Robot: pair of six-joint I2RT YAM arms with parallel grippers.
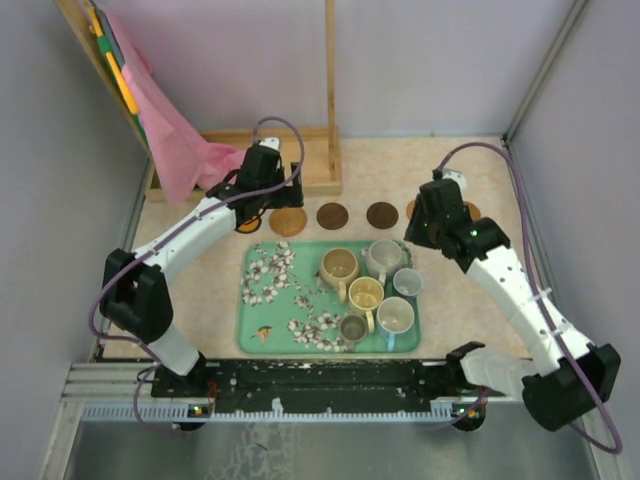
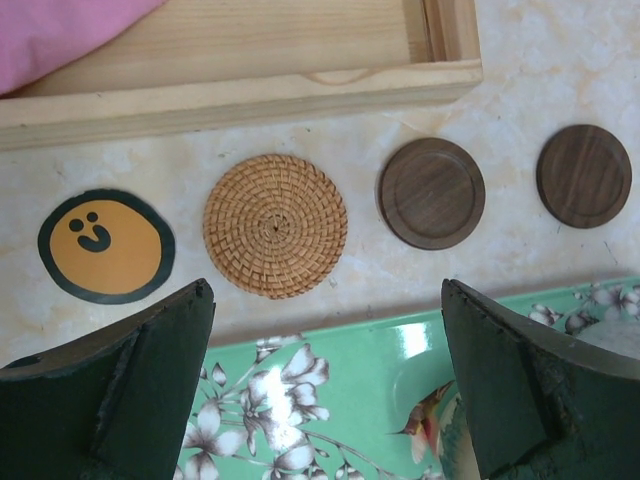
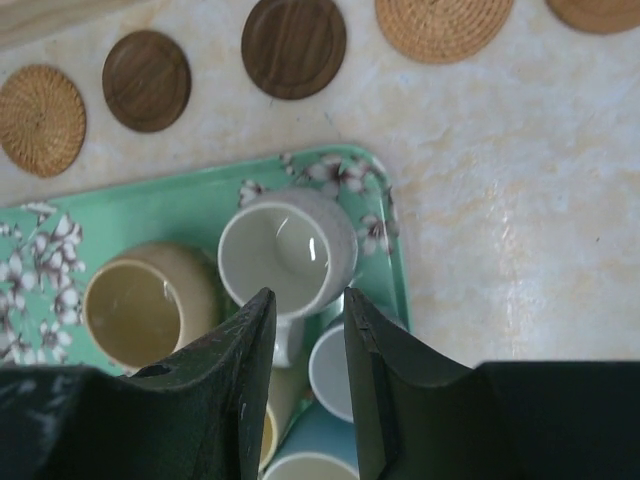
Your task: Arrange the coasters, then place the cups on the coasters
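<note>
Several cups stand on a green tray (image 1: 270, 330), among them a white cup (image 1: 383, 255), a tan cup (image 1: 338, 264) and a small cup (image 1: 407, 282). Coasters lie in a row behind it: woven (image 2: 275, 226), dark wood (image 2: 432, 195), and a cartoon one (image 2: 105, 246). My left gripper is open above the woven coaster and the tray's edge, nothing between its fingers. My right gripper hangs over the cups at the tray's right, its fingers part open, nothing seen held.
A wooden frame (image 1: 329, 80) with pink cloth (image 1: 170, 120) stands at the back left. Bare tabletop (image 3: 500, 230) lies right of the tray.
</note>
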